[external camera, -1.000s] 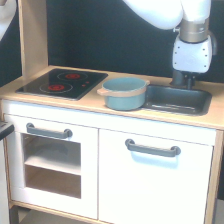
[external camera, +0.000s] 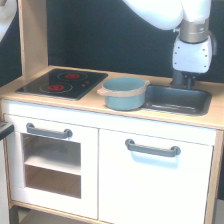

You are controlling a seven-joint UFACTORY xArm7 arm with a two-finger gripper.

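A teal pot (external camera: 125, 95) with light wooden-looking handles stands upright on the toy kitchen's countertop, between the black stove (external camera: 62, 83) and the dark sink (external camera: 178, 100). My white arm reaches in from the top right, and its gripper (external camera: 184, 80) points down over the back of the sink, to the right of the pot and apart from it. The fingers are dark and small against the dark backdrop and merge with what may be the tap, so their opening is unclear.
Below the counter, a white cabinet door (external camera: 150, 180) with a dark handle (external camera: 152, 148) is closed. Left of it lies a shelf compartment (external camera: 52, 165) with another dark handle above. A wooden post borders the stove's left side.
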